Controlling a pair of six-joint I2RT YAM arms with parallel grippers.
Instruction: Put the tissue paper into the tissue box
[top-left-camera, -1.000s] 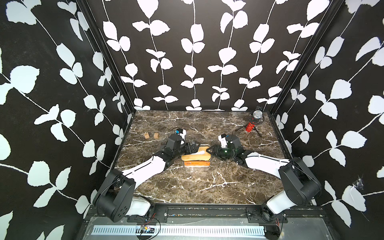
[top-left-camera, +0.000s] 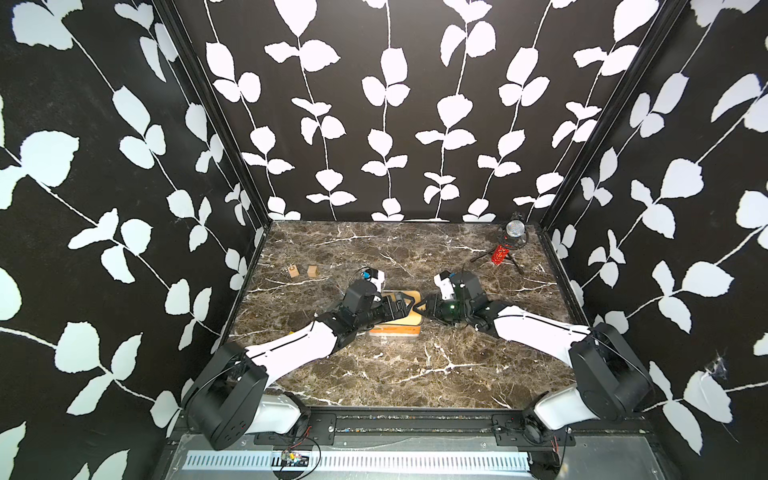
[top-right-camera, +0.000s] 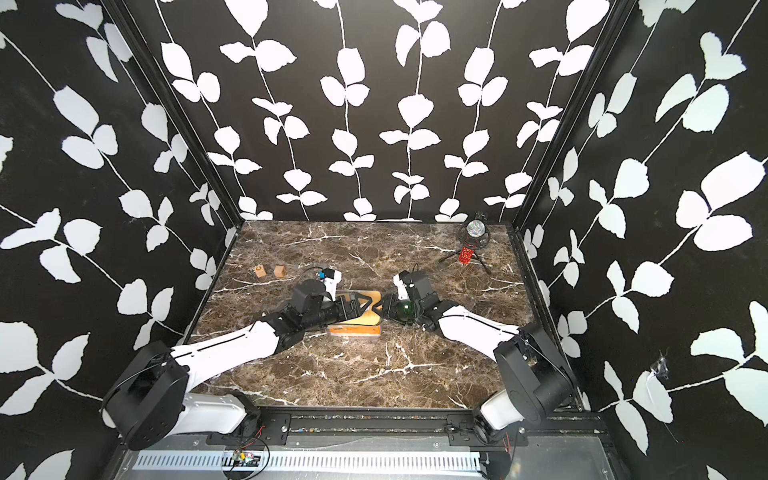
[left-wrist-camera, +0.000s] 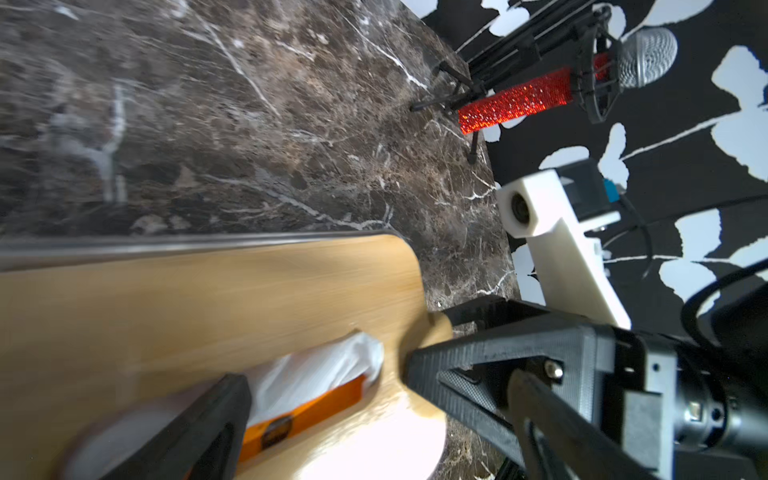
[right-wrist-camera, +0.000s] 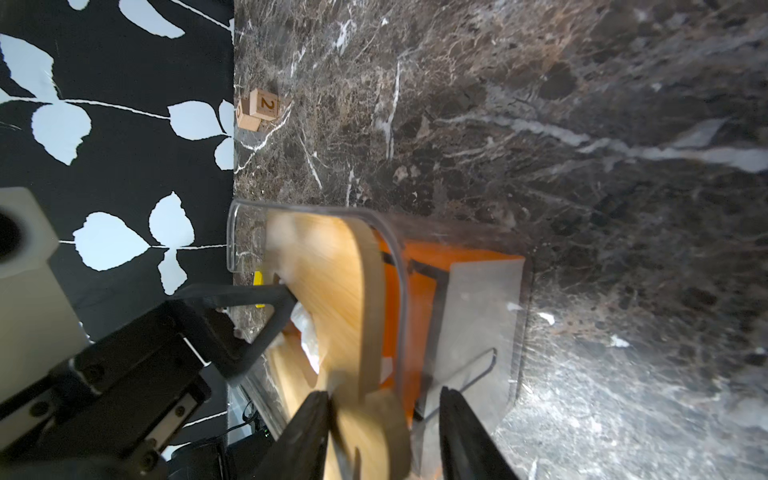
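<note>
The tissue box is a clear container (right-wrist-camera: 484, 320) with a wooden lid (left-wrist-camera: 240, 296). An orange tissue pack (right-wrist-camera: 456, 252) shows inside it in the right wrist view. White tissue paper (left-wrist-camera: 340, 364) shows in the lid's slot in the left wrist view. Spread over that slot, my left gripper is open, and nothing is gripped between its fingers. My right gripper is at the lid's right end with its fingers apart. The wooden edge lies between them, and a gap shows beside the right finger (right-wrist-camera: 464, 432).
Two small wooden blocks (top-left-camera: 302, 271) lie at the back left. A red microphone on a black tripod is at the back right. Marble tabletop (top-left-camera: 432, 376) is clear in front of the box. The two grippers are very close together.
My left gripper has moved right across the lid, now covering the white tissue from above. My right gripper stays near the lid's right end. The box has hardly moved.
</note>
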